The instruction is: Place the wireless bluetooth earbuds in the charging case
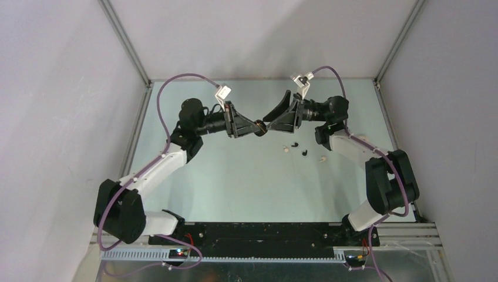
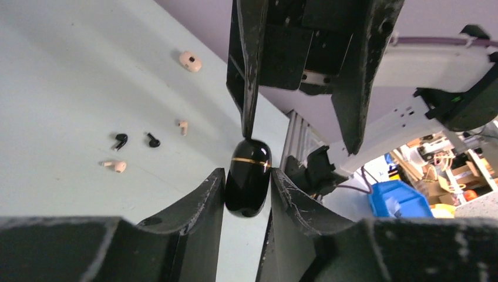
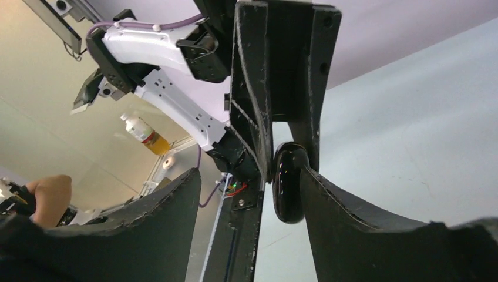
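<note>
A black oval charging case with a gold seam is held in my left gripper (image 1: 255, 128), in front of it in the right wrist view (image 3: 290, 182). My right gripper (image 1: 278, 111) is part open around the case from the other side; in the left wrist view one finger's tip touches or nearly touches the case's top. On the table lie two black earbuds (image 2: 121, 140) and two light earbuds (image 2: 115, 165).
A light rounded case (image 2: 189, 61) lies farther along the table (image 2: 70, 82). The front half and left of the table are clear. Both arms reach over the middle.
</note>
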